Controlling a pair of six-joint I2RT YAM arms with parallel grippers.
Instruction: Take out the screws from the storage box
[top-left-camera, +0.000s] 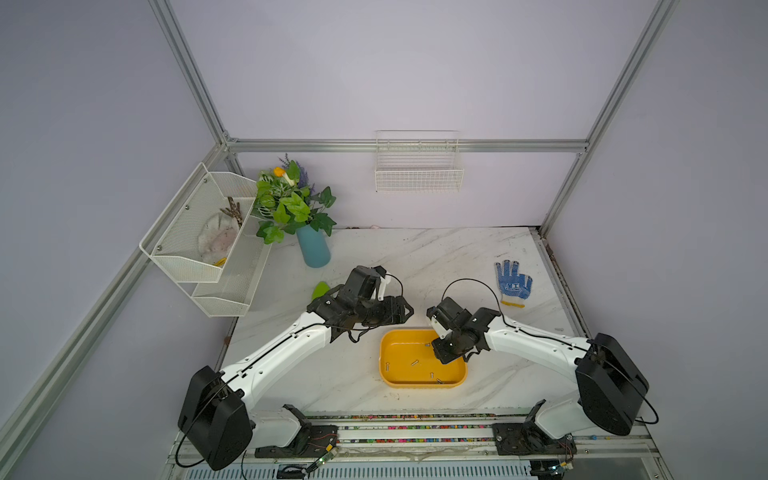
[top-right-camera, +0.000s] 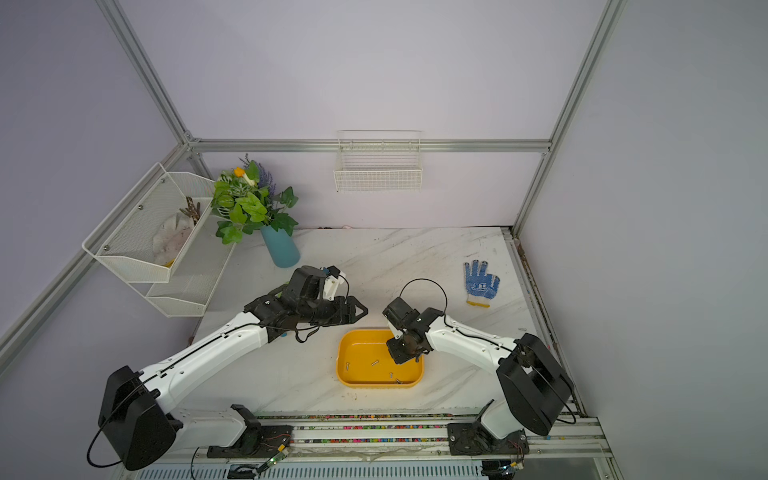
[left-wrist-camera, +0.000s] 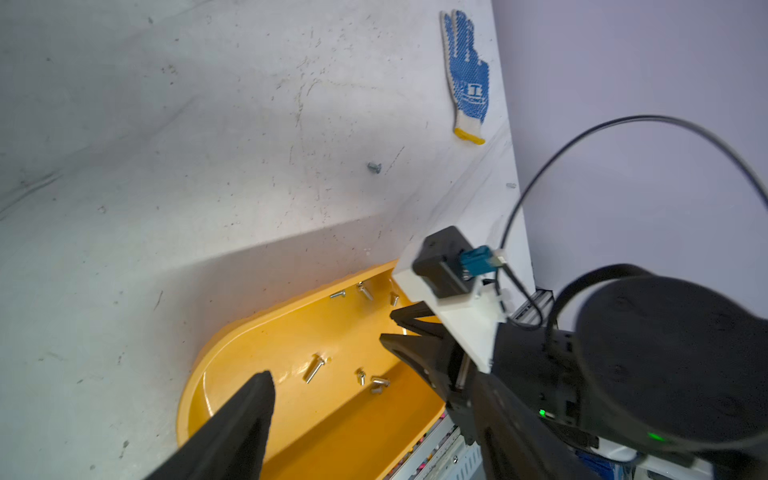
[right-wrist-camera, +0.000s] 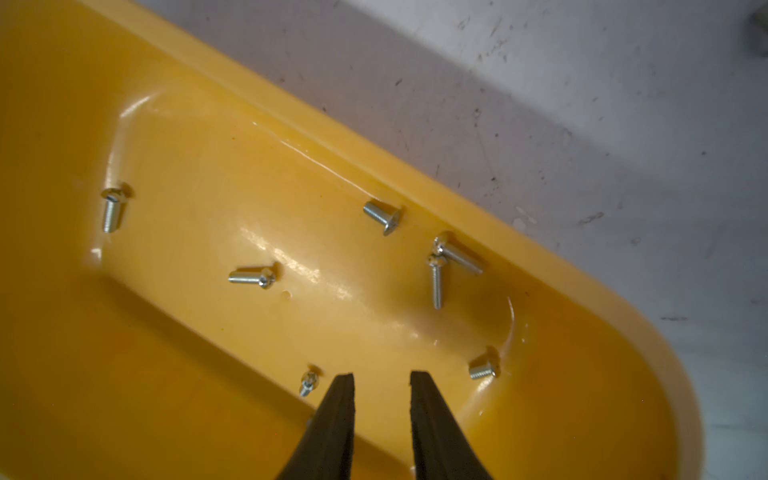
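Observation:
A yellow storage box (top-left-camera: 422, 380) sits on the marble table with several loose screws inside. My right gripper is down over the box, its fingers apart with nothing between them. My left gripper is raised above the table behind the box's left side, its blurred fingers apart, with nothing seen between them. A single screw (left-wrist-camera: 374, 167) lies on the table behind the box.
A blue glove (top-left-camera: 513, 280) lies at the back right. A vase with flowers (top-left-camera: 314, 248) stands back left by a white wire shelf unit (top-left-camera: 184, 264). A green shovel (top-left-camera: 320, 289) is mostly behind the left arm. The table's back middle is clear.

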